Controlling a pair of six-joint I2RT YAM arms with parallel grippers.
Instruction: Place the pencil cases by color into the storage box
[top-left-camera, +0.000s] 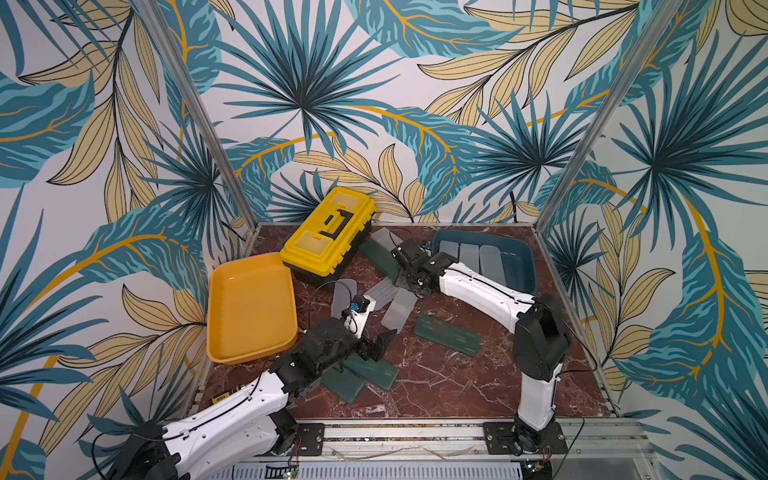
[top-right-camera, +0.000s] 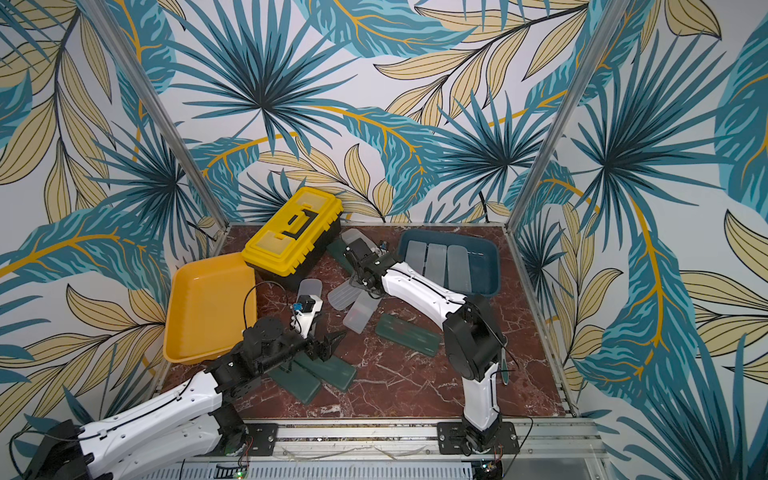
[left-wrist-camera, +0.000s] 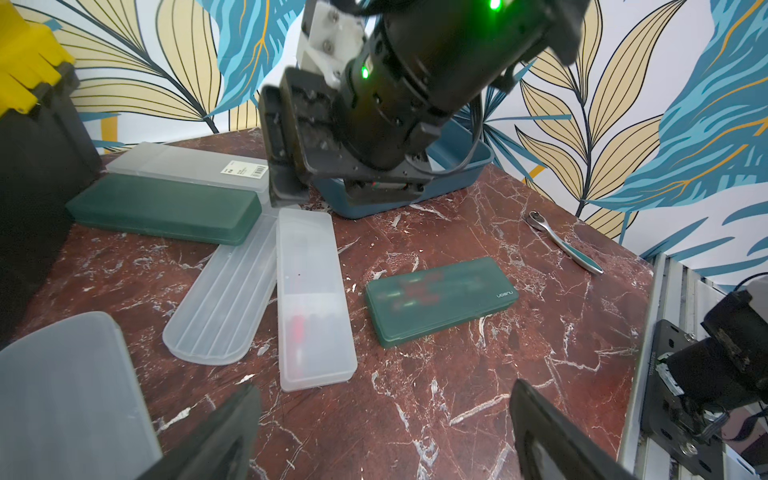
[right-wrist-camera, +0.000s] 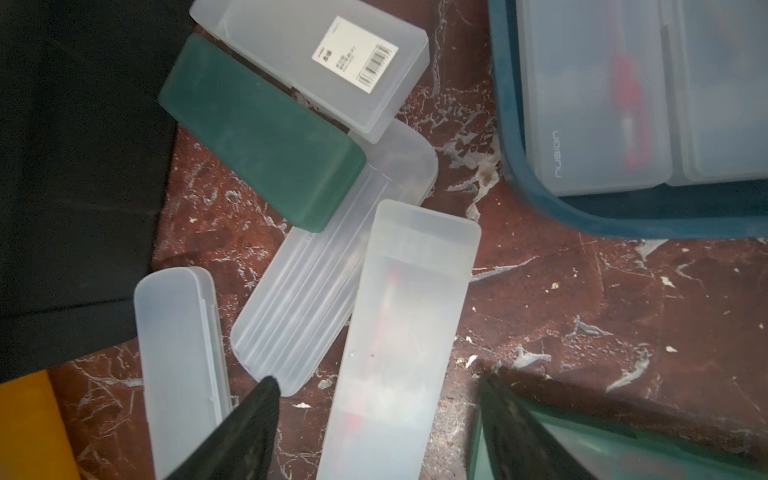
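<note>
My right gripper hangs over a clear white pencil case (right-wrist-camera: 404, 320), fingers apart on either side of it and nothing held. A ribbed clear case (right-wrist-camera: 308, 288) lies beside and partly under it, near a green case (right-wrist-camera: 264, 132) and a labelled clear case (right-wrist-camera: 320, 48). Another clear case (right-wrist-camera: 182, 368) rests at the left. In the blue box (top-left-camera: 518, 260) stand several clear cases (top-left-camera: 491, 262). A single green case (top-left-camera: 446, 334) lies mid-table. My left gripper is open and empty, near two green cases (top-left-camera: 372, 373) by the front.
An empty orange tray (top-left-camera: 252, 308) sits at the left. The yellow-lidded toolbox (top-left-camera: 329, 232) stands behind it, beside the cases. A small utensil (left-wrist-camera: 564, 244) lies at the right edge. The front right of the table is clear.
</note>
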